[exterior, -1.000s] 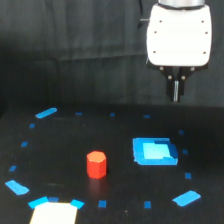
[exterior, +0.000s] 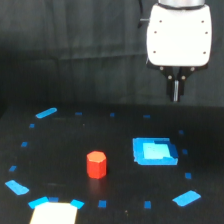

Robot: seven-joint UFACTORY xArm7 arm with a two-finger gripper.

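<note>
A red block (exterior: 96,164) with an angular, hexagon-like outline sits on the black table, left of centre. To its right lies a blue square (exterior: 145,153) with a paler centre; whether it is a tray or flat tape I cannot tell. High at the upper right hangs the white end of the arm (exterior: 179,36). Below it my gripper (exterior: 176,95) points down, a small dark shape against the dark backdrop, well above the table and apart from both things. Its fingers are too dark and small to show how they stand.
Blue tape strips (exterior: 46,113) and small blue marks dot the black table. A white object (exterior: 54,213) with blue beside it is cut off at the bottom left edge. Bare table surrounds the red block. A dark curtain (exterior: 70,50) hangs behind.
</note>
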